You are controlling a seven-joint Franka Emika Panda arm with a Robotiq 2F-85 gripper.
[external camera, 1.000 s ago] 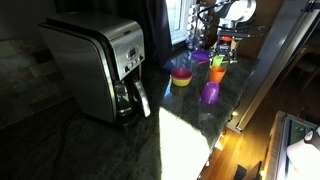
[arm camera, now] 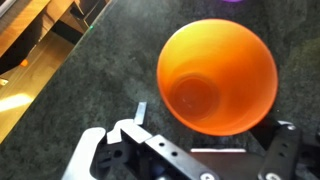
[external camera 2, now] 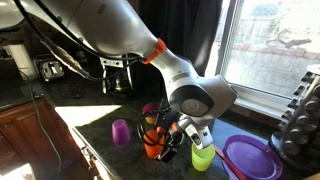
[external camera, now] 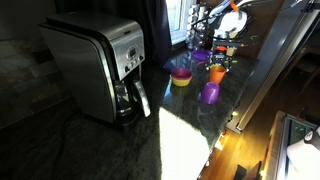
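An orange cup (arm camera: pixel 217 75) stands upright on the dark counter, its mouth facing the wrist camera and its inside empty. My gripper is open beside the cup, with nothing held; its left finger (arm camera: pixel 97 152) shows clear of the cup. From the other side, the gripper (external camera 2: pixel 178 133) is low next to the orange cup (external camera 2: pixel 154 145), partly hiding it. A purple cup (external camera 2: pixel 121 133) stands to one side of it and a lime-green cup (external camera 2: pixel 203 158) to the other. In exterior view 1 the orange cup (external camera: pixel 216 74) is behind the purple cup (external camera: pixel 210 93).
A yellow and pink bowl (external camera: pixel 181 77) sits near the cups. The coffee maker (external camera: pixel 112 65) stands at the left. A purple plate (external camera 2: pixel 248 157) lies by the window, near a spice rack (external camera 2: pixel 300 115). Counter (external camera: pixel 180 140) in front of the bowl is clear.
In exterior view 1 my gripper has come down and toward the orange cup. It now covers the green cup that showed behind it. The cups appear unmoved.
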